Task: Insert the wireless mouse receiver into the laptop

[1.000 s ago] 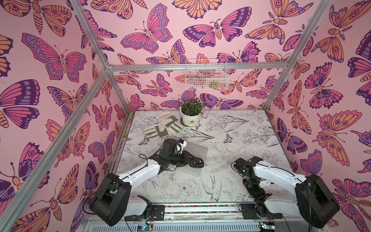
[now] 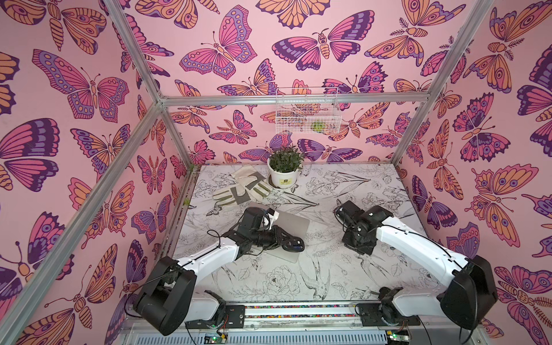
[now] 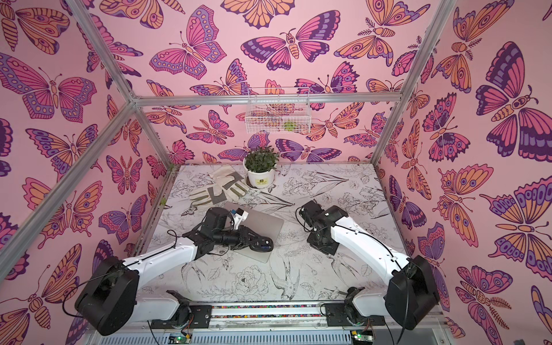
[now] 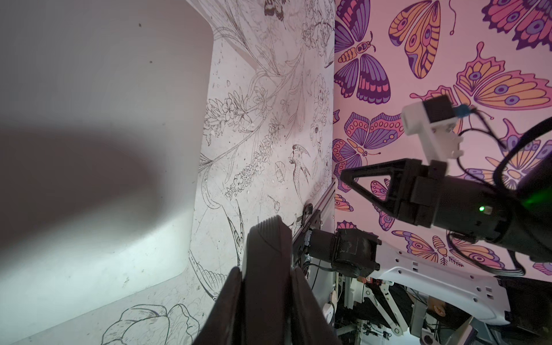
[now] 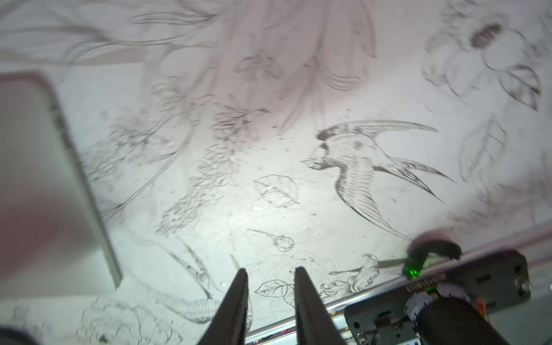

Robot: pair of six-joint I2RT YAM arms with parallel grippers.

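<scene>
A closed silver laptop [image 2: 294, 223] lies on the table at centre-left, partly under my left arm. My left gripper [image 2: 278, 238] is shut on a black mouse [image 2: 292, 243], held above the laptop; in the left wrist view the mouse's dark body [image 4: 268, 276] fills the space between the fingers. My right gripper hangs over bare table right of the laptop, its fingers apart with nothing between them. In the right wrist view the laptop's edge [image 5: 57, 184] shows at left. I cannot make out the mouse's wireless receiver.
A potted plant [image 2: 283, 172] and striped work gloves [image 2: 241, 189] sit at the back. A white wire basket [image 2: 307, 123] hangs on the back wall. The table's right half is clear apart from my right arm.
My right arm has risen and moved up and left from the front right corner toward the middle. My left arm, with the mouse, has barely moved.
</scene>
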